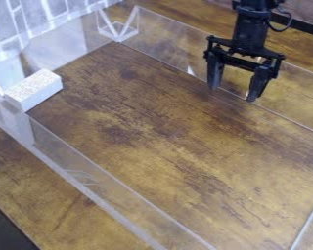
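Note:
A black robot gripper (234, 76) hangs over the back right of a clear-walled enclosure, beside its rear wall. Its two fingers are spread apart, with nothing seen between them. A white speckled block (34, 90) lies at the left edge, against the transparent side wall, far from the gripper.
The wooden floor (159, 156) inside the clear walls is bare across the middle and front. A pale, translucent material (35, 24) lies beyond the back left corner, and more wooden surface shows outside the walls.

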